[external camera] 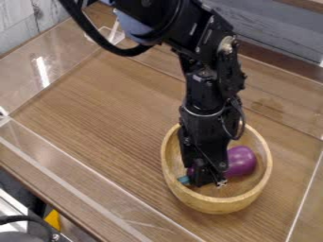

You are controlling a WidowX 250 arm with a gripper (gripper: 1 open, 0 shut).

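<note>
My black gripper (207, 163) reaches down from the top into a round wooden bowl (217, 201) at the lower right. Its fingers are around or over the teal-stemmed end of a purple toy eggplant, low on the bowl's left side. The eggplant's purple rounded end lies in the bowl to the right of the fingers, partly hidden by them.
The wooden table (89, 132) is clear to the left and behind. A grey wall edge runs along the back right. A dark cable and a yellow item lie off the table at the lower left corner.
</note>
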